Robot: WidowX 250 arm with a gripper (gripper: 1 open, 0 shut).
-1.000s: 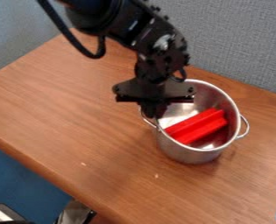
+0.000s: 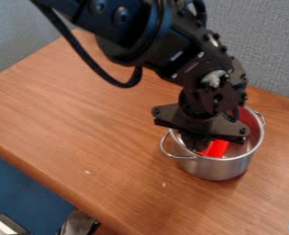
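Observation:
A steel pot (image 2: 227, 167) with wire handles stands on the wooden table. Inside it is a red object (image 2: 216, 148), mostly covered by my gripper (image 2: 203, 143), which is down over and into the pot. Its fingertips are hidden behind the wrist and the pot's rim, so I cannot tell how far apart they are or whether anything is between them.
The wooden table (image 2: 79, 147) is clear to the left of the pot. A grey panel (image 2: 263, 50) stands behind. At the lower left, beyond the table's edge, are a blue surface and some metal items.
My arm has moved right and lower, over the middle of the pot, now covering most of the red object that showed earlier.

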